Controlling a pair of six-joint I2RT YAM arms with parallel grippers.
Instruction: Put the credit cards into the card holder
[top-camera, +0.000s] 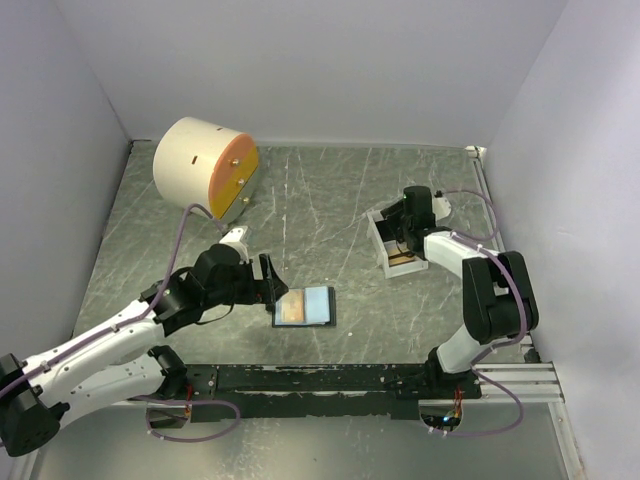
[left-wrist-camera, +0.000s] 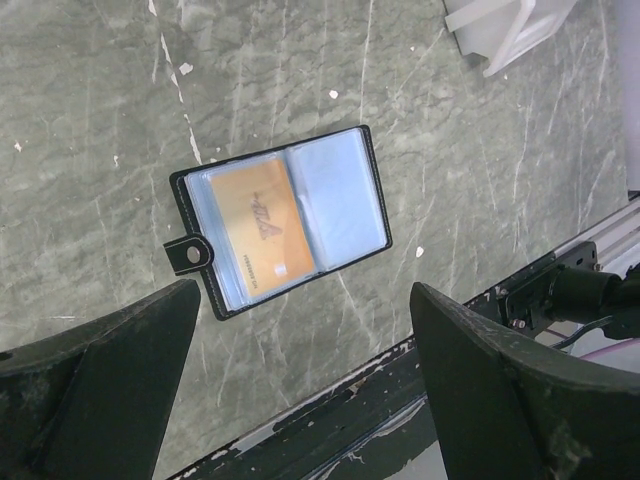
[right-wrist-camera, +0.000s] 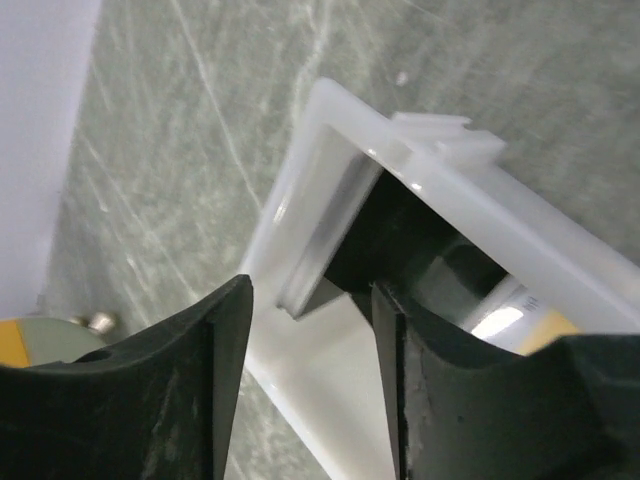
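The card holder (left-wrist-camera: 360, 180) lies open and flat on the table, a tan card (left-wrist-camera: 262, 228) showing in its left clear sleeve; the right sleeve looks pale and empty. My left gripper (top-camera: 272, 280) stands open above the holder's left side, nothing between its fingers. At the right, a white tray (right-wrist-camera: 310, 180) holds dark cards (right-wrist-camera: 410, 240) and a partly covered yellowish card (right-wrist-camera: 548, 330). Over the tray hangs my right gripper, its fingers (right-wrist-camera: 228, 320) apart; no card shows gripped between them. Its own arm hides part of the tray from above.
A cream cabinet (top-camera: 185, 170) with orange and yellow drawers stands at the back left. Between holder and tray the grey table (top-camera: 330, 220) is clear. A wall (top-camera: 570, 200) rises close to the right arm.
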